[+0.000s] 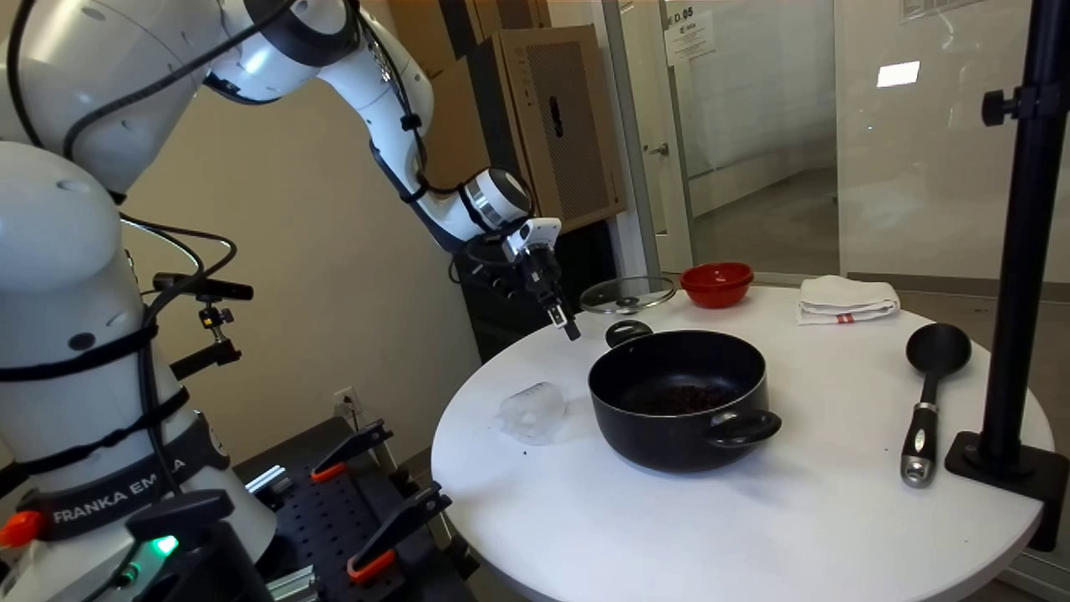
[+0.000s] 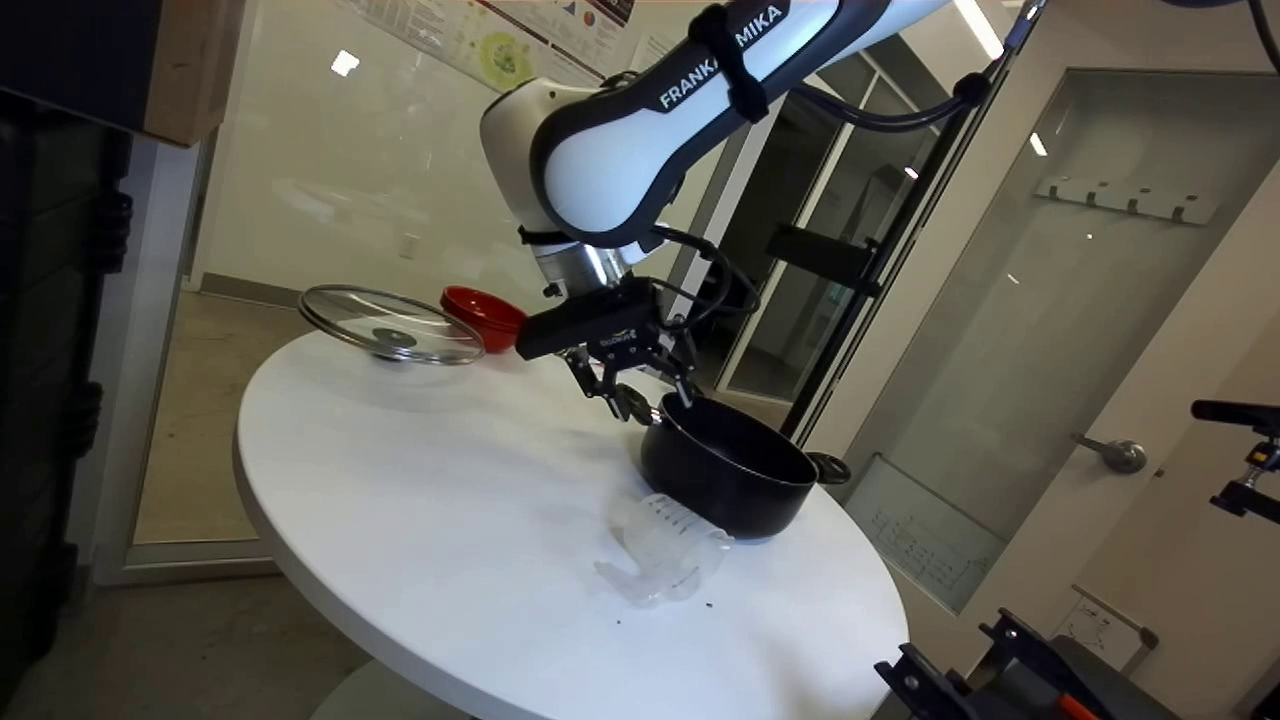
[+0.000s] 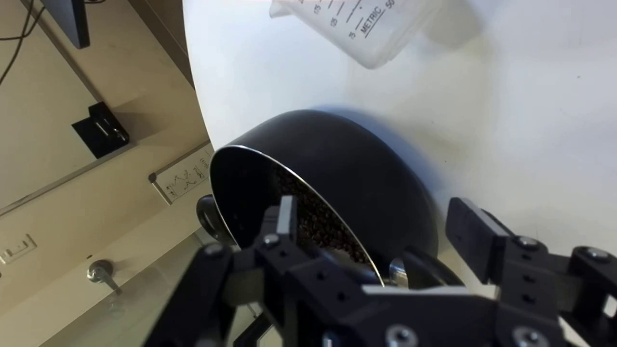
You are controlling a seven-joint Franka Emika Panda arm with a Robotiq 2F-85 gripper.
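A black pot [image 1: 679, 401] stands on the white round table, with dark beans [image 3: 318, 220] visible inside it. Beside the pot, a clear measuring cup [image 2: 672, 546] lies on its side. My gripper [image 2: 654, 406] hovers just above the table near the pot's far handle [image 1: 628, 332]. In the wrist view its fingers [image 3: 474, 237] stand apart, with a pot handle [image 3: 428, 269] showing low in the space between them. Nothing is gripped; whether a finger touches the handle cannot be told.
A glass lid [image 1: 628, 295] and red bowls [image 1: 717, 284] sit at the table's back, near a folded white towel [image 1: 848, 300]. On the right lie a black ladle [image 1: 929, 401] and a black stand [image 1: 1008, 456]. The table's front is clear.
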